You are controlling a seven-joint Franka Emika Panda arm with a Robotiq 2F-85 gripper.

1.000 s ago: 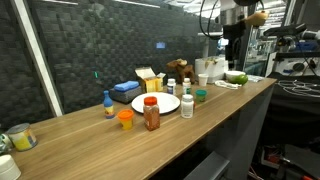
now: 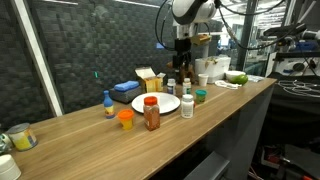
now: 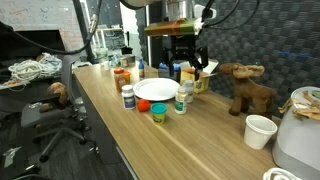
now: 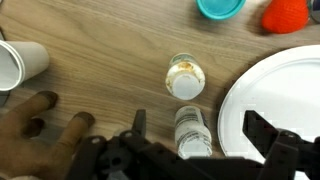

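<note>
My gripper is open above the counter, pointing down, with its dark fingers (image 4: 140, 124) spread wide. Below it, in the wrist view, one white-capped bottle (image 4: 193, 136) shows in the gap between the fingers. A second bottle (image 4: 185, 77) with a pale lid stands just beyond the gap. The same pair, bottle one (image 3: 188, 88) and bottle two (image 3: 181, 103), appears beside the plate in exterior view 2. Nothing is held. How high the fingertips are above the caps is hard to tell.
A white plate (image 4: 275, 105) lies close on the right in the wrist view. A brown moose toy (image 3: 242, 88) and a white cup (image 3: 260, 131) stand near the bottles. A teal jar (image 4: 220, 7) and a red round object (image 4: 286, 15) are close by. Bare counter (image 3: 205, 145) lies in front.
The arm has swung left along the counter in exterior view 1 and come lower, from over the right end to above the bottles. The objects have stayed put.
</note>
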